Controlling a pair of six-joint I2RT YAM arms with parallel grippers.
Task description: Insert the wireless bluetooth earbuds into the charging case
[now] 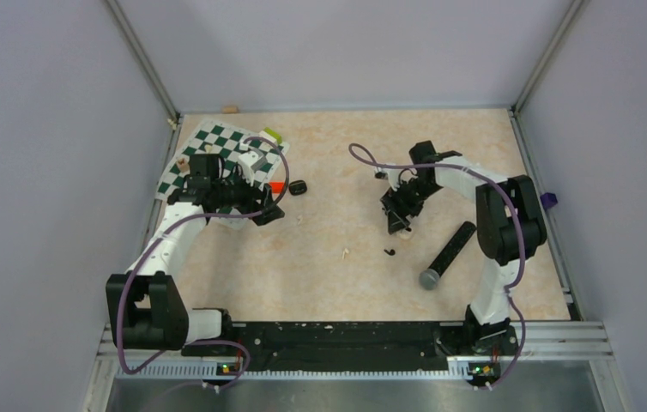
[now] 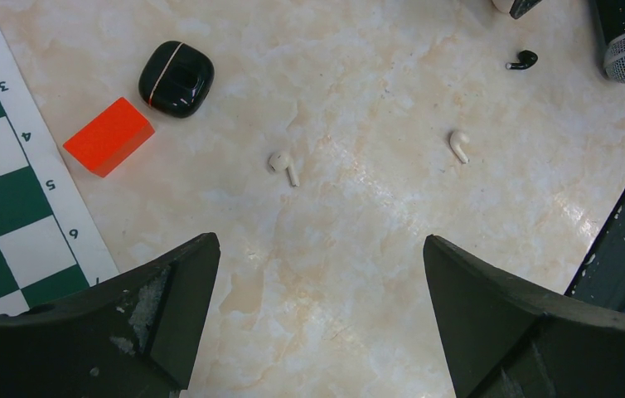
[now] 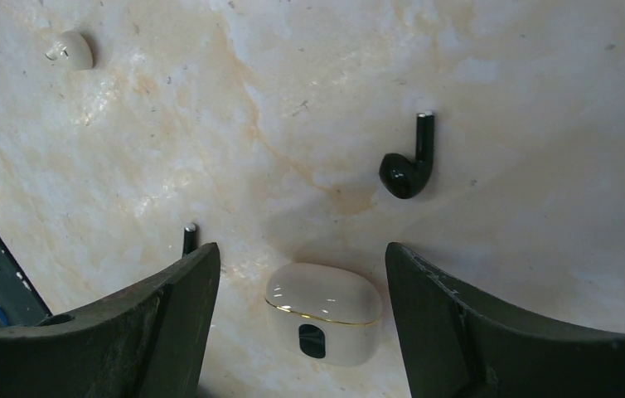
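A shut white charging case (image 3: 326, 332) with a gold seam shows between the fingertips of my right gripper, whose fingers stand apart. Whether they touch the case is not clear. One black earbud (image 3: 406, 170) lies on the table beyond the case; a second black earbud (image 3: 191, 236) is partly hidden by the left finger. Over on the left, my left gripper is open and empty. Two white earbuds lie loose, a nearer white earbud (image 2: 283, 166) and a farther white earbud (image 2: 458, 145). The black case (image 2: 176, 79) is shut.
An orange-red block (image 2: 110, 137) sits beside the black case, near the green-and-white checkered board (image 1: 208, 146). On the right lies a microphone (image 1: 447, 256). The table's middle is open apart from the small earbuds.
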